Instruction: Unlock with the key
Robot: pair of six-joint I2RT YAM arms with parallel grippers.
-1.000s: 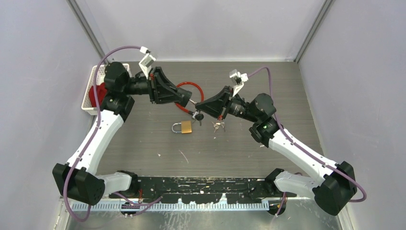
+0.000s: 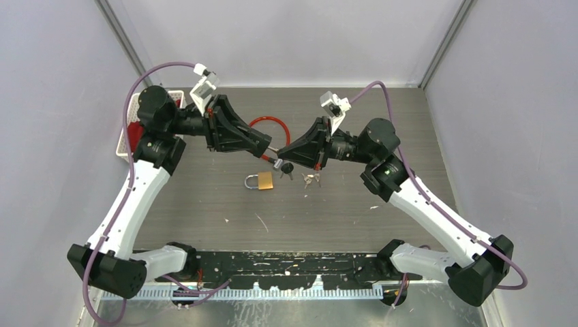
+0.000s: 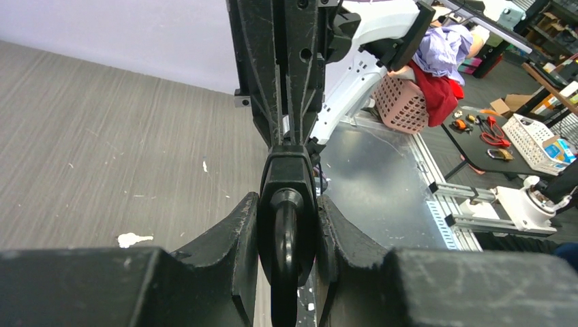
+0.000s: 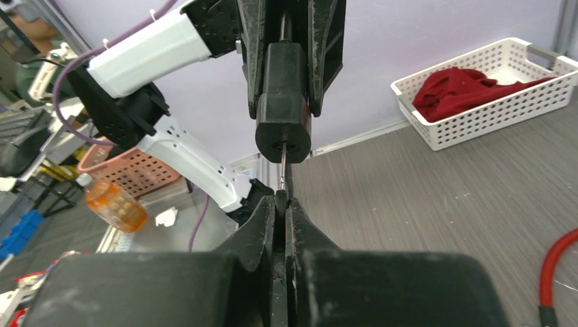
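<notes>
A black padlock (image 3: 290, 180) sits between the fingers of my left gripper (image 2: 259, 141), its dark shackle (image 3: 285, 252) pointing back into the fingers. My right gripper (image 2: 281, 156) faces it from the right, shut on a thin silver key (image 4: 283, 174). In the right wrist view the key's blade runs up to the keyhole in the padlock's end face (image 4: 283, 144); how far in it sits cannot be told. Both grippers hang over the middle of the table, nearly tip to tip.
A brass padlock (image 2: 265, 180) and small loose keys (image 2: 311, 180) lie below the grippers. Behind them is a red cable lock (image 2: 280, 122). A dark key head (image 2: 287, 167) shows beneath the right gripper. A white basket with red cloth (image 4: 470, 88) stands far left; the table's right side is clear.
My left gripper shifted slightly left. The right arm moved a little, and the dark key head beneath it has shifted.
</notes>
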